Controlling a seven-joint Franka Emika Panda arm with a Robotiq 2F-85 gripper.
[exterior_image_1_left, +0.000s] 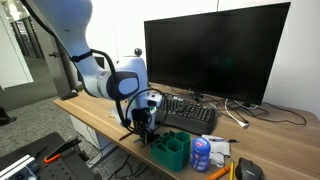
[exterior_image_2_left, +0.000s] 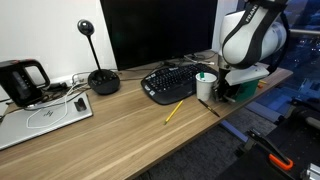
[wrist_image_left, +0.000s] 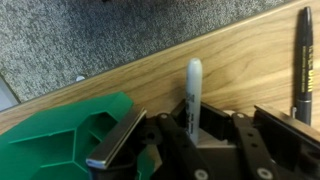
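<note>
In the wrist view my gripper is shut on a slim white pen-like stick (wrist_image_left: 195, 75), whose rounded end points away from the fingers. The green compartment holder (wrist_image_left: 60, 140) is close beside the fingers, at the lower left of that view. From the first exterior view, the gripper (exterior_image_1_left: 143, 135) is low over the front part of the desk, just left of the green holder (exterior_image_1_left: 172, 150). The arm mostly hides the stick there. A black marker (wrist_image_left: 304, 65) lies on the wood at the right of the wrist view.
A blue and white cup (exterior_image_1_left: 200, 152) is right of the holder, with an orange pencil (exterior_image_1_left: 219, 173) and a black mouse (exterior_image_1_left: 249, 170) beyond. Behind are the keyboard (exterior_image_1_left: 185, 113) and monitor (exterior_image_1_left: 220, 55). The desk's left part (exterior_image_2_left: 100, 135) has a black kettle, a white appliance and a black lamp on it in the second exterior view.
</note>
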